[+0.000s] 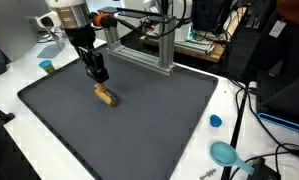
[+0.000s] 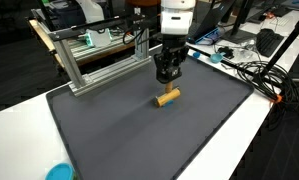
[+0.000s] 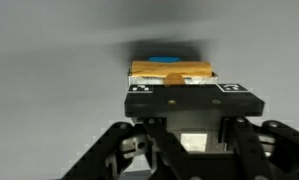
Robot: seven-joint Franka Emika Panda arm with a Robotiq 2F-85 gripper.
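Observation:
A wooden mallet-like piece has an orange-tan cylindrical head [image 2: 167, 98] and a short light stem [image 2: 169, 87] rising from it. My gripper [image 2: 169, 81] points down and is shut on that stem, above the head. Exterior view 1 has the head [image 1: 106, 96] tilted just below my gripper [image 1: 98, 83]. From the wrist, the head [image 3: 171, 69] lies crosswise beyond the black fingers, with a strip of blue [image 3: 167, 57] past its far side. Most of the stem is hidden by the fingers. Whether the head touches the dark mat [image 2: 139, 130] I cannot tell.
The mat around the piece is bare. A metal rack [image 1: 167, 40] stands at its back edge. Outside the mat are a teal cup-like item [image 1: 227, 156], a small blue piece [image 1: 215, 121] and a blue-topped green cup [image 1: 46, 66]. Cables [image 2: 259, 65] lie beyond the mat.

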